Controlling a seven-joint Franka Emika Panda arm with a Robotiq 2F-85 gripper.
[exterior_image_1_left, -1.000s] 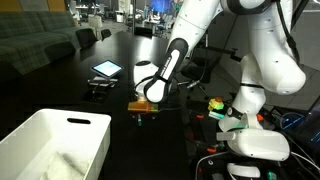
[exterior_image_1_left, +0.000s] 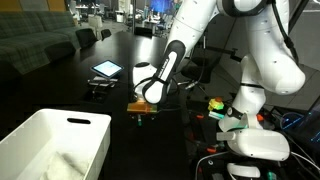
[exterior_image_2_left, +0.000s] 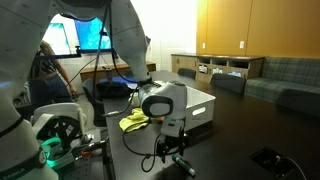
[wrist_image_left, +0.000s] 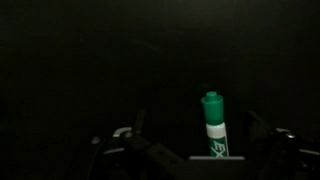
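A green-capped marker with a white body (wrist_image_left: 216, 130) lies on the dark table, between the fingers' sides in the wrist view and closer to the right one. Its lower end is cut off by the gripper's base. In the second exterior view the marker (exterior_image_2_left: 183, 165) rests on the tabletop just below my gripper (exterior_image_2_left: 168, 148), which points down and stands open, holding nothing. The first exterior view has the gripper (exterior_image_1_left: 141, 108) low over the table; the marker there is small and hard to make out.
A large white box (exterior_image_1_left: 55, 145) stands at the table's left in the first exterior view. Beside the arm in the second exterior view is a yellow cloth (exterior_image_2_left: 133, 121). Toward the back lies a tablet-like panel (exterior_image_1_left: 107, 69). Dark tabletop around the marker is mostly clear.
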